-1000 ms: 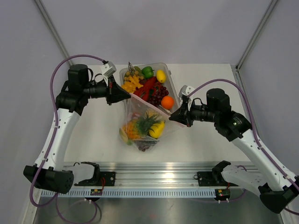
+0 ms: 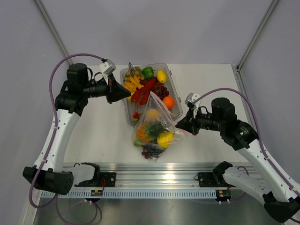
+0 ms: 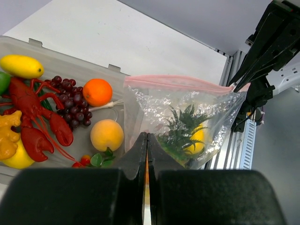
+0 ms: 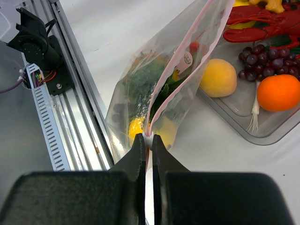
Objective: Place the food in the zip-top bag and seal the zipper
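The clear zip top bag (image 2: 157, 124) holds food: a yellow piece (image 2: 165, 139), a leafy green top (image 2: 154, 130) and orange and dark pieces. My right gripper is shut on one end of its pink zip edge. From there the two pink strips run apart, so the mouth (image 4: 171, 77) gapes toward the other end, which stands free. Up and left of that free corner my left gripper (image 2: 127, 94) is shut, with nothing showing between its fingertips. In the left wrist view its fingers hide the bag's lower part.
Behind the bag stands a grey tray (image 2: 125, 110) with a red lobster (image 2: 144, 91), grapes (image 2: 160, 90), an orange (image 2: 168, 102) and other food. A peach (image 3: 107, 135) lies by its near side. White table is clear at left and right.
The bag's left corner was up at my left gripper a second ago; now it hangs loose. The bag and right gripper have shifted right and toward the front. The left gripper has barely moved.
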